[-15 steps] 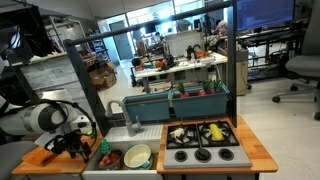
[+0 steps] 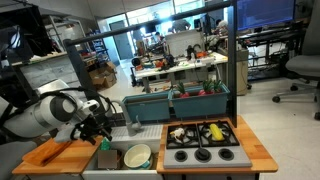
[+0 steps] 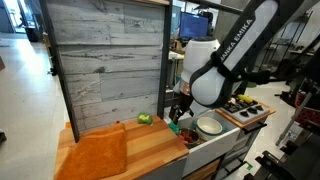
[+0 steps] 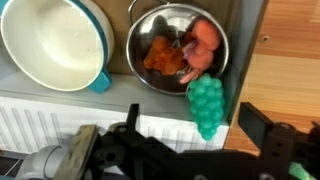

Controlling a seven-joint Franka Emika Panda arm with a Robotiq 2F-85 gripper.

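Observation:
A bumpy green object like a bunch of grapes (image 4: 207,105) shows below my gripper in the wrist view. The fingers stand open and wide apart, with the left fingers (image 4: 131,128) and right fingers (image 4: 255,128) on either side of the green piece, touching nothing that I can make out. It lies at the rim of a metal bowl (image 4: 147,78) that holds red and orange pieces (image 4: 204,40). In exterior view 1 the green piece (image 2: 105,145) appears at the sink's left end, close to the hand.
A white pot (image 4: 55,42) with a blue rim stands beside the bowl. An orange cloth (image 3: 92,155) lies on the wooden counter (image 3: 150,142), near another small green item (image 3: 145,118). The stove (image 2: 204,146) is to the right; a blue rack (image 2: 200,104) stands behind.
The arm has swung right in exterior view 1, from over the wooden counter to the left end of the sink. The pot and stove have stayed in place.

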